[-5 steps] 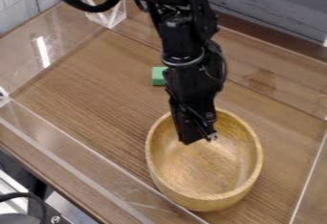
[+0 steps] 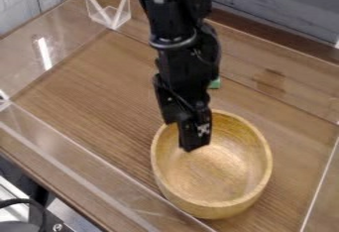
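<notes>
My gripper (image 2: 183, 121), black and open, hangs over the back left part of a round yellow bowl (image 2: 239, 181), its tips at or just inside the rim; nothing shows between its fingers. A small green object (image 2: 213, 82) peeks out behind the arm on the right, mostly hidden.
A clear plastic object (image 2: 109, 8) stands at the back left. The wooden table (image 2: 79, 97) is bare to the left and right of the bowl. A black cable lies at the bottom left.
The arm and gripper have shifted left and down toward the bowl's back left, now covering most of the green object. The bowl looks unmoved.
</notes>
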